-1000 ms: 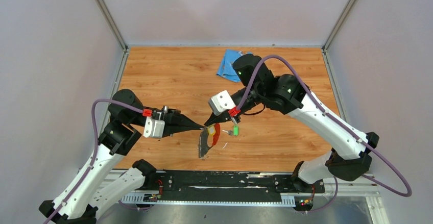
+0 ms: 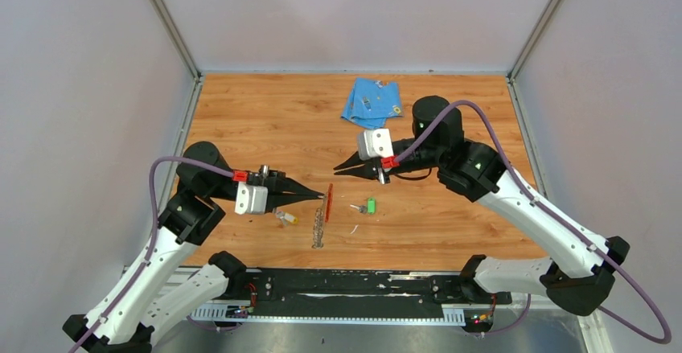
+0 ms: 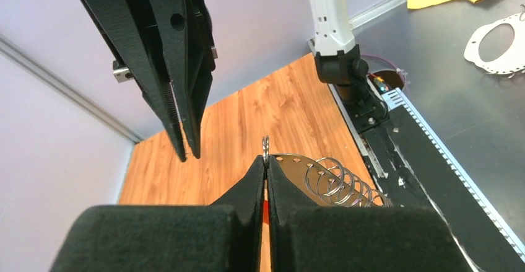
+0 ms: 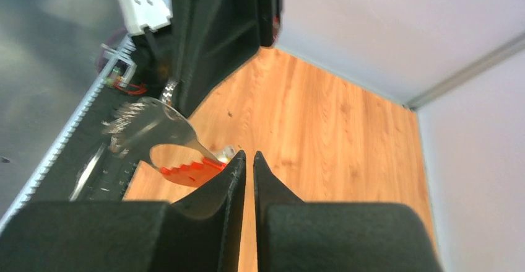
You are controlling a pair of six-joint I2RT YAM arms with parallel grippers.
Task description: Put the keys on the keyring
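Note:
The keyring, a flat metal plate with small wire rings along one edge and a red strip, hangs at the tips of my left gripper. In the left wrist view the fingers of my left gripper are shut on a thin wire piece of the keyring. Up and to the right, apart from it, my right gripper is slightly open with nothing between its fingers. A yellow-headed key shows below the left gripper. One green-headed key lies right of the keyring.
A folded blue cloth with small items on it lies at the back. Near the green-headed key is a small white piece. The right side of the wooden table is clear.
My right gripper has pulled away up and right from the left gripper's tips. The yellow-headed key, earlier at the keyring, now shows below the left gripper. The keyring has swung edge-on.

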